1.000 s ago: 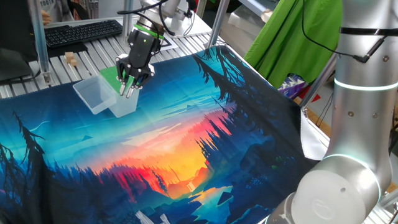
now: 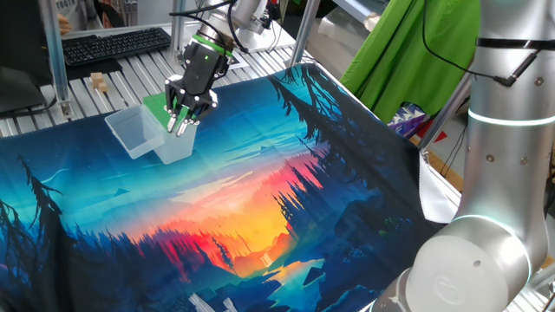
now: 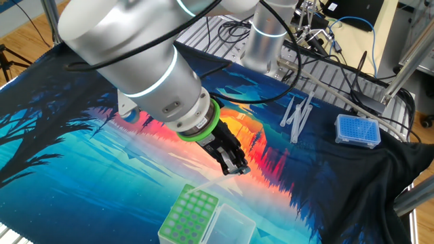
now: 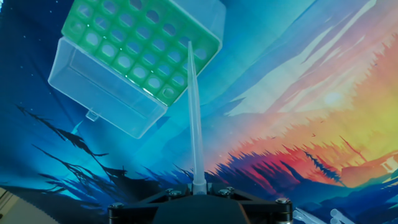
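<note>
A long, clear pipette tip (image 4: 195, 118) is pinched by its wide end in my gripper, which is shut on it. Its narrow end reaches the edge row of the green rack (image 4: 148, 60) in the wrist view; whether it sits inside a hole or just above one, I cannot tell. In the second exterior view the tip (image 3: 210, 183) slants from the gripper (image 3: 239, 171) down to the rack's far corner. That rack tops a clear box, its open lid (image 4: 102, 87) hinged at one side. From the first exterior view, my gripper (image 2: 180, 128) partly covers the rack (image 2: 156, 104).
Several loose clear tips (image 3: 296, 118) lie on the printed cloth, well away from the rack. A blue-topped box (image 3: 357, 129) stands near the table's edge. A keyboard (image 2: 117, 45) and a small wooden block (image 2: 99, 81) lie behind the rack. Mid-cloth is clear.
In the first exterior view, the box with its lid has shifted slightly to the right, and my gripper has moved slightly the same way.
</note>
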